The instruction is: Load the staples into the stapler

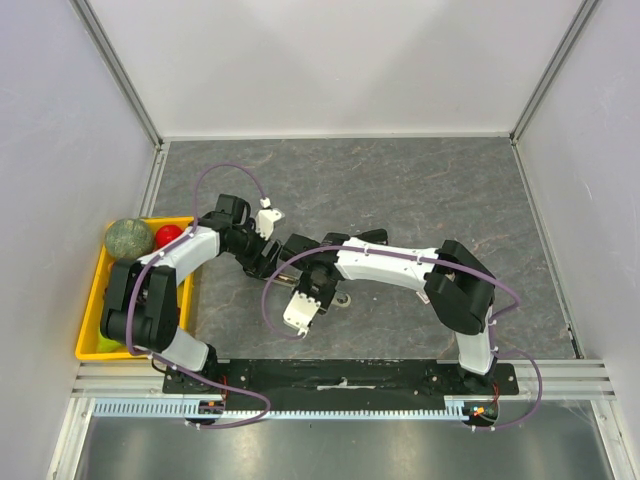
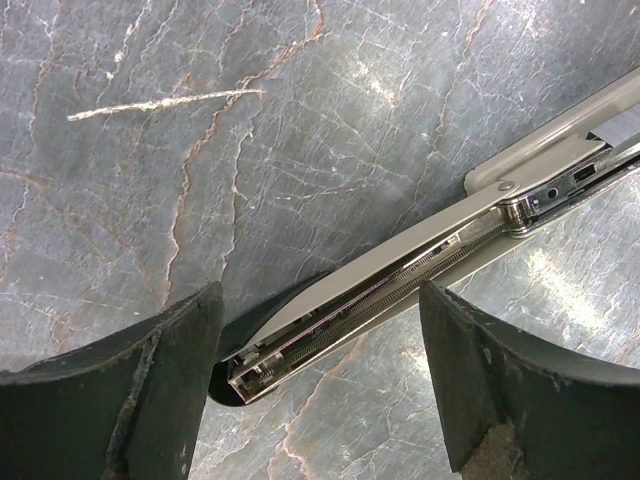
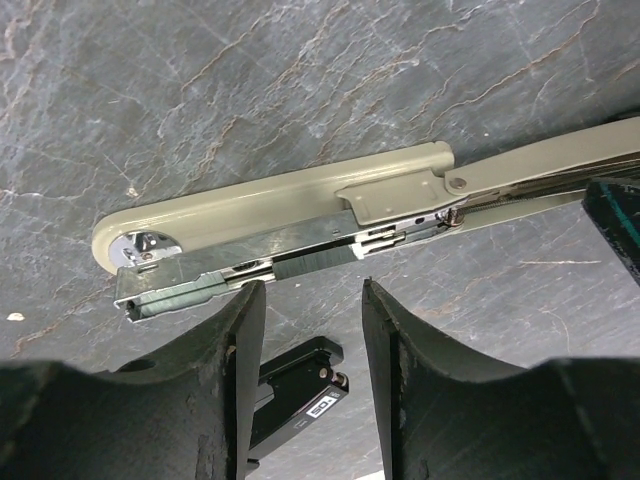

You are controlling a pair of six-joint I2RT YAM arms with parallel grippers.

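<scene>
A long beige stapler [image 3: 270, 195] lies opened out on the marble table, its metal magazine alongside the base with a grey strip, apparently staples [image 3: 312, 262], inside. In the left wrist view its long channel [image 2: 360, 300] runs diagonally. My left gripper stands open over the channel's end. My right gripper is over the magazine, its fingers apart with a gap between them, just below the staple strip in the right wrist view. In the top view both grippers hide much of the stapler.
A black stapler [image 3: 295, 400] lies beside the beige one. A yellow bin [image 1: 92, 300] of toy produce stands at the left. The back and right of the table [image 1: 450, 190] are mostly clear, inside white walls.
</scene>
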